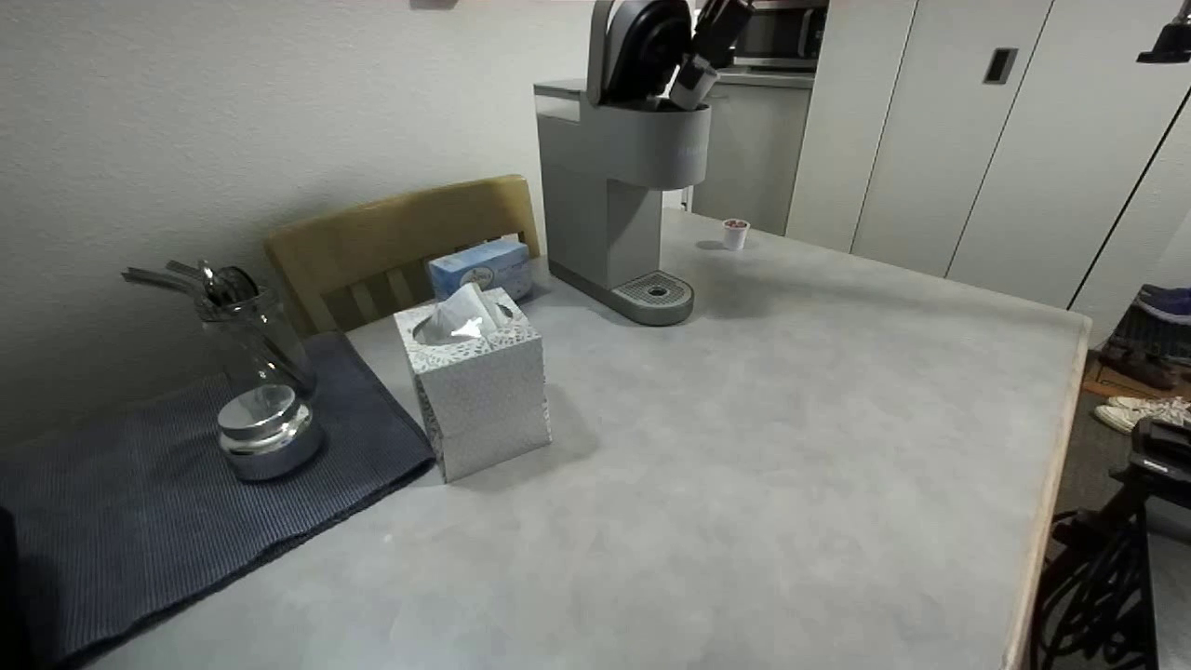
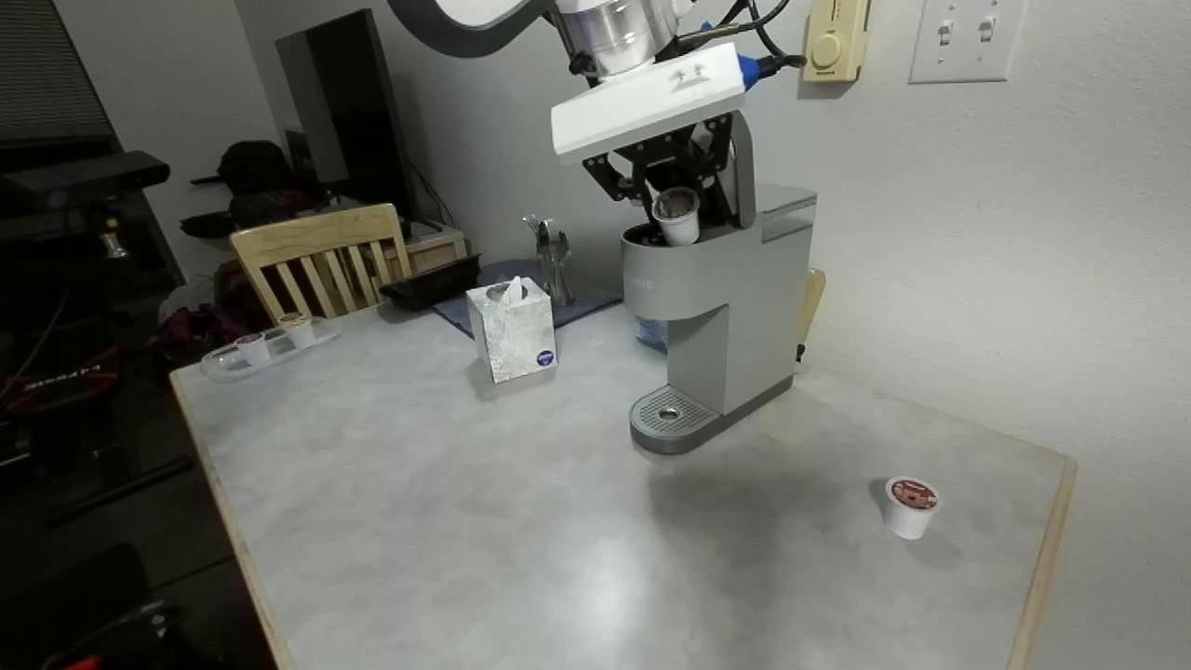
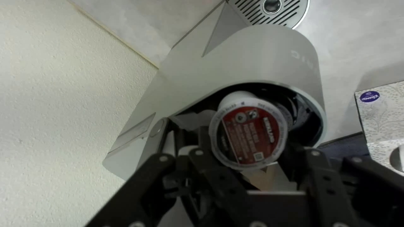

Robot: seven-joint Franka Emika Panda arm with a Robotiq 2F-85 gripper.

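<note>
A coffee pod (image 3: 250,132) with a red and dark lid is between the fingers of my gripper, which is shut on it. In exterior view 2 the same white pod (image 2: 677,217) is tilted, its lid facing the camera, at the open top of the grey coffee maker (image 2: 715,274). The machine's lid stands raised behind it. My gripper (image 2: 666,201) reaches down from above. From exterior view 1, the pod (image 1: 693,85) shows just over the rim; its lower edge is partly hidden there, so I cannot tell whether it touches the holder.
Another pod (image 2: 911,508) stands alone on the table. A patterned tissue box (image 1: 480,380) and a blue box (image 1: 482,268) are near the machine. A clear tray (image 2: 268,348) with pods lies at the far edge. The table's middle is free.
</note>
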